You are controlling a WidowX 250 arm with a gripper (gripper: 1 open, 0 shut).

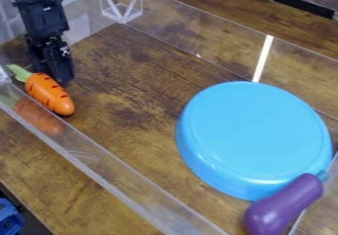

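Observation:
The black gripper [50, 56] reaches down from the top left, its lower end low beside an orange toy carrot [47, 93] with a pale green top at the left side of the wooden surface. Whether its fingers are open or shut cannot be made out. To the right lies an upturned-looking light blue round plate or lid [251, 135], with a purple toy eggplant [278, 209] at its lower right edge.
Clear plastic walls [126, 185] border the wooden area. A dark blue object [7, 217] shows at the bottom left corner. The middle of the surface [145, 81] is bare.

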